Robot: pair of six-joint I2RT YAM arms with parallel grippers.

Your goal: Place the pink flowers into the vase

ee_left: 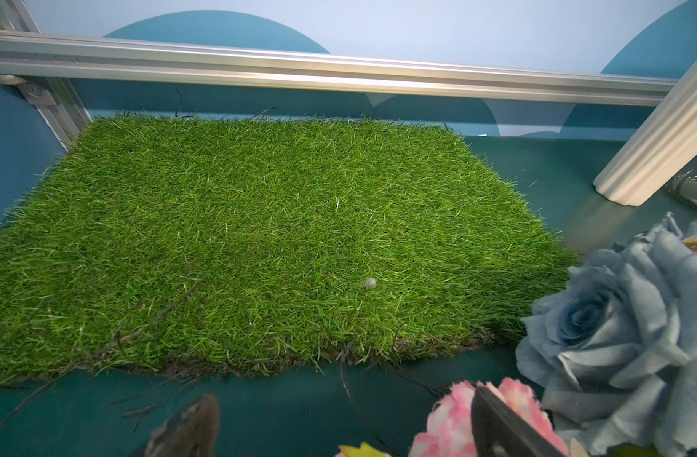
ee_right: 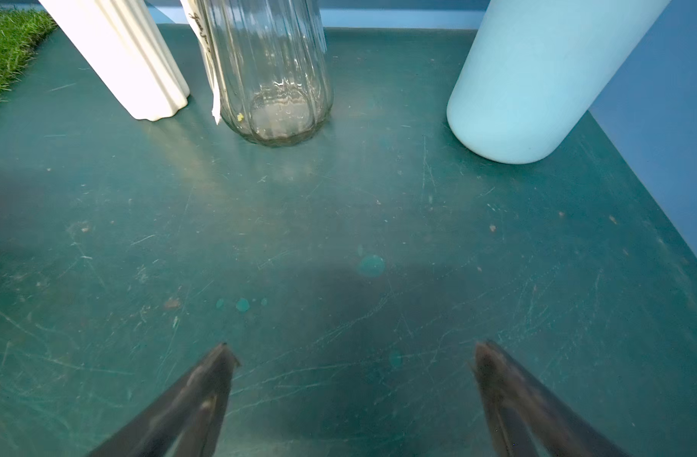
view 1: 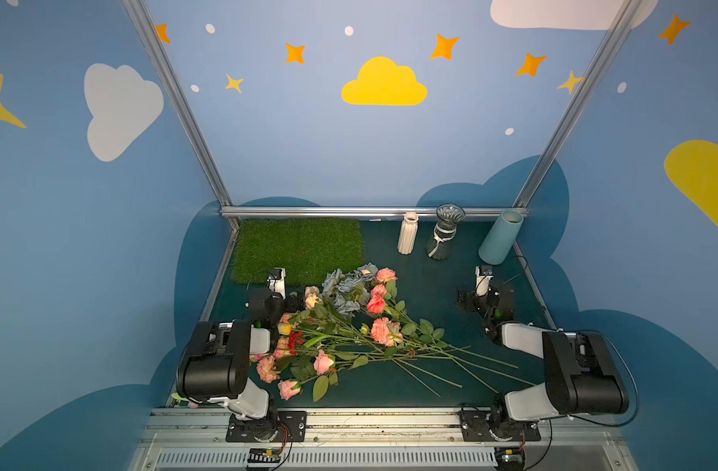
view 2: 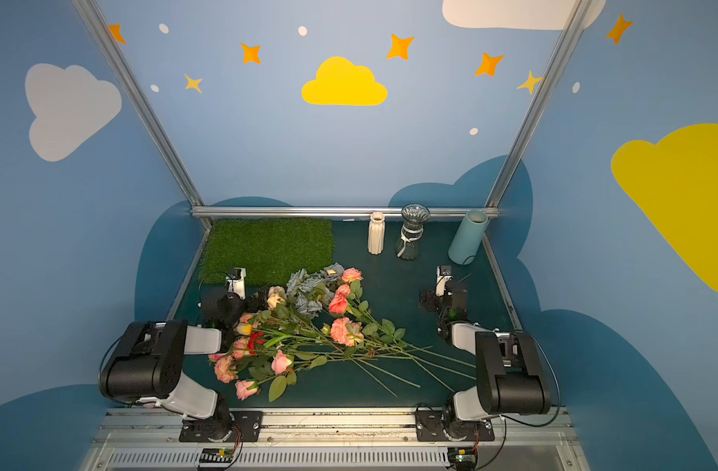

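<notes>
Pink flowers lie in a mixed heap across the table middle: a large bloom (view 1: 386, 331), a coral-pink bloom (view 1: 376, 303), and a small pink rose (view 1: 323, 362) nearer the front. Their stems point right. Along the back stand a cream vase (view 1: 407, 235), a clear glass vase (view 1: 440, 245) and a teal vase (view 1: 500, 239); which one the task means cannot be told. My left gripper is open at the heap's left edge, a pink-white bloom (ee_left: 449, 426) beside its right finger. Over bare table, in front of the vases, my right gripper stands open and empty.
A grass mat (view 1: 296, 247) covers the back left. Blue-grey roses (view 1: 347, 302) and a red flower (view 1: 295, 341) are tangled among the pink ones, with overlapping stems (view 1: 484, 357). Clear table (ee_right: 363, 213) lies between the right gripper and the vases.
</notes>
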